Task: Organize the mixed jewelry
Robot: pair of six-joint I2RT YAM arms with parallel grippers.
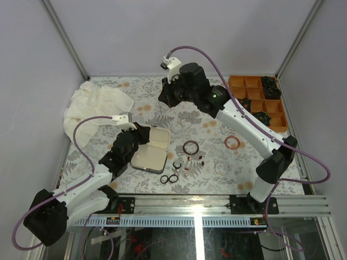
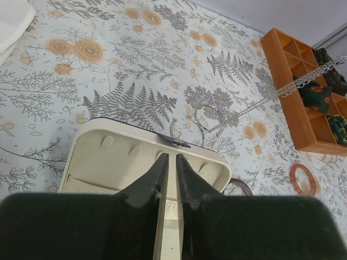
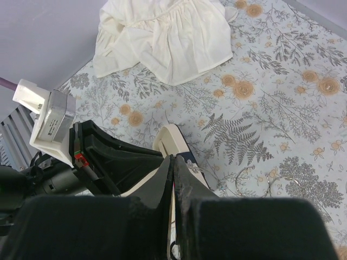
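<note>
My left gripper is nearly closed over the open cream jewelry box [image 1: 149, 157]; only a narrow gap shows between its fingertips, with the box's lining behind, and no held item can be made out. From the right wrist view, its tip is by the box's raised lid [image 3: 172, 138]. My right gripper is shut, high above the table beyond the box. A thin silver chain [image 2: 314, 76] slants through the air in the left wrist view and shows just behind the right fingertips, hanging from them. Several rings, bracelets and small pieces lie right of the box, including a dark bangle [image 1: 191, 148].
An orange-brown compartment tray [image 1: 253, 81] with dark bundles stands at the back right. White cloth [image 1: 92, 108] lies at the back left. A reddish bangle [image 1: 232, 143] and a thin loop [image 1: 221, 169] lie on the right. Patterned table is bare behind the box.
</note>
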